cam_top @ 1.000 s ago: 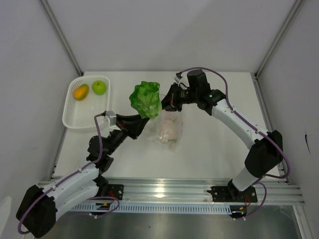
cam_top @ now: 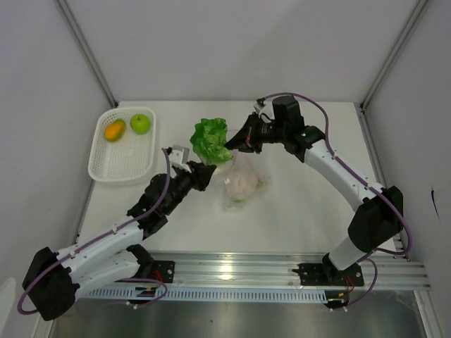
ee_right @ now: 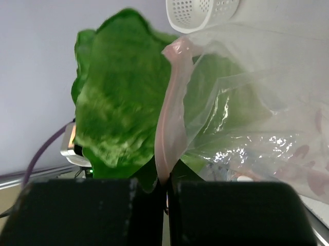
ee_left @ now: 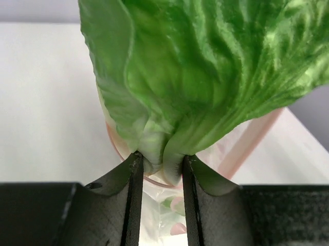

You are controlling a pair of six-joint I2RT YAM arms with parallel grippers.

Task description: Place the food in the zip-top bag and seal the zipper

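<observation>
A leafy green lettuce [cam_top: 210, 141] [ee_left: 200, 61] [ee_right: 118, 97] is held by its pale stem in my left gripper [cam_top: 206, 173], over the mouth of the clear zip bag [cam_top: 241, 184] [ee_right: 257, 113]. My right gripper [cam_top: 236, 143] is shut on the bag's pink zipper edge [ee_right: 170, 118]. The bag hangs below, with pale, indistinct contents showing through the plastic. In the left wrist view the pink bag rim runs behind and beneath the lettuce stem.
A white perforated basket [cam_top: 113, 158] [ee_right: 200, 13] at the back left holds an orange-yellow fruit [cam_top: 115, 130] and a green apple [cam_top: 140, 123]. The white table is clear on the right and at the front.
My left gripper and the lettuce have shifted slightly right and tilted. The right gripper has moved slightly right since about a second ago, and the bag now hangs a little further right.
</observation>
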